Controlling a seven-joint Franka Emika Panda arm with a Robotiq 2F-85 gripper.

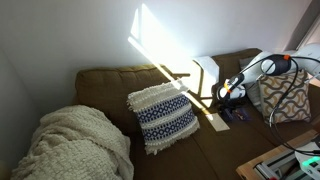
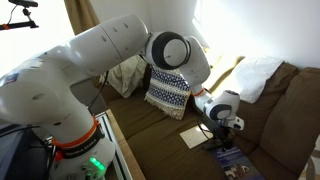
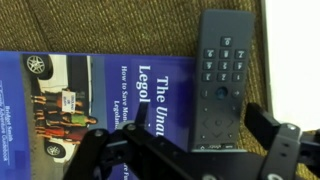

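Note:
In the wrist view, a dark remote control with its number keys showing lies partly over the right end of a blue book. The open gripper has one finger to each side of the remote's lower part, with a wide gap between them. The lower end of the remote is hidden by the gripper. In exterior view 2 the gripper is low over the sofa seat beside the blue book; whether the fingers touch the remote cannot be told.
A white sheet lies right of the remote. On the brown sofa are a blue-and-white pillow, a patterned cushion and a cream blanket. A wooden table edge stands in front. The middle of the seat is free.

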